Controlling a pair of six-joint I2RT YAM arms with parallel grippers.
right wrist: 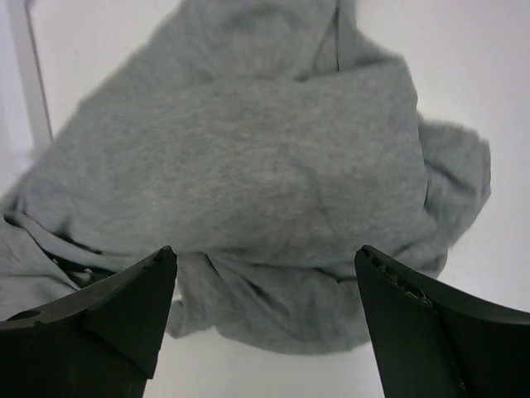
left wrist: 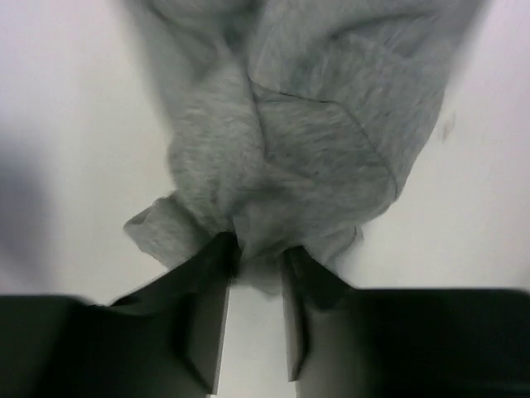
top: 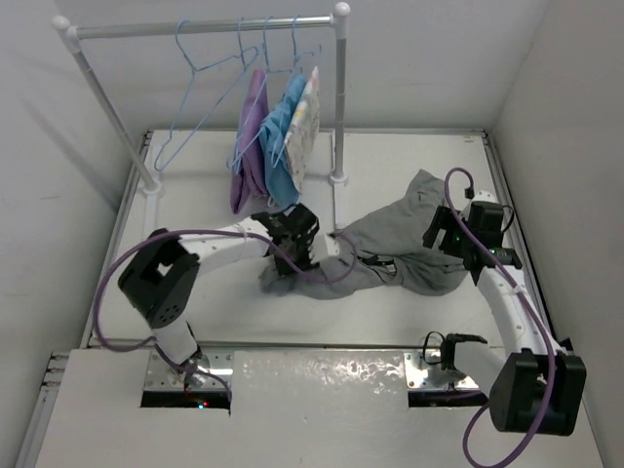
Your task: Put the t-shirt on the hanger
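The grey t-shirt (top: 409, 234) lies crumpled across the right half of the table, its left end bunched under my left gripper (top: 310, 265). In the left wrist view the blurred fingers (left wrist: 211, 274) stand a small gap apart at the cloth's gathered end; whether they grip it cannot be told. Over the shirt's right side, my right gripper is open, its fingers wide apart with cloth below them. Blue hangers hang from the rack; the leftmost hanger (top: 185, 109) is empty.
A metal rail (top: 205, 27) spans the back left. Purple cloth (top: 252, 146), blue cloth (top: 281, 136) and patterned white cloth (top: 304, 122) hang close behind my left gripper. The rack's right post (top: 339, 107) stands behind the shirt. Bare table lies at the front left.
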